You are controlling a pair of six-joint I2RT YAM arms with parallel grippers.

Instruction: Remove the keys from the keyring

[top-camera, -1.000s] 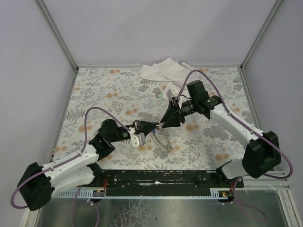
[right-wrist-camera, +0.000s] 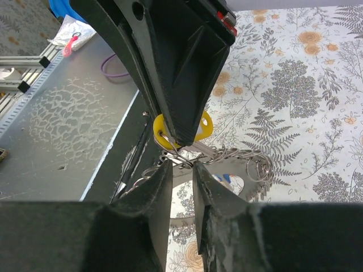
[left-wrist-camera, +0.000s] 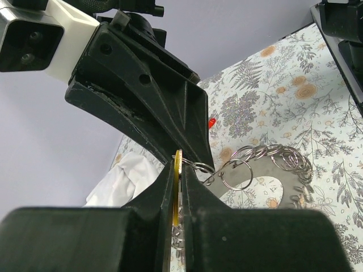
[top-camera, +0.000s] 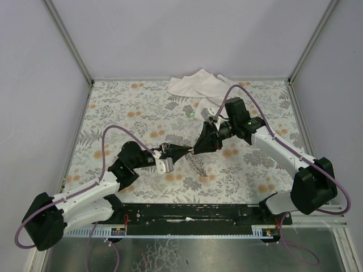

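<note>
In the left wrist view my left gripper is shut on a yellow-headed key (left-wrist-camera: 177, 187), seen edge-on, with the metal keyring (left-wrist-camera: 204, 167) running from it. Large black fingers of my right gripper reach in just above. In the right wrist view that key's yellow head (right-wrist-camera: 205, 127) sits at the other arm's fingertips, and my right gripper has its tips at the ring beside it; whether they grip it is hard to tell. More rings and metal keys (right-wrist-camera: 255, 167) hang below the grippers.
A white cloth (top-camera: 198, 85) lies at the back of the patterned board (top-camera: 113, 113). A small green object (top-camera: 190, 113) lies near the cloth. The board around the grippers is mostly clear.
Both grippers have shifted only slightly at the middle of the board; the hanging loop with its metal rings stays below them.
</note>
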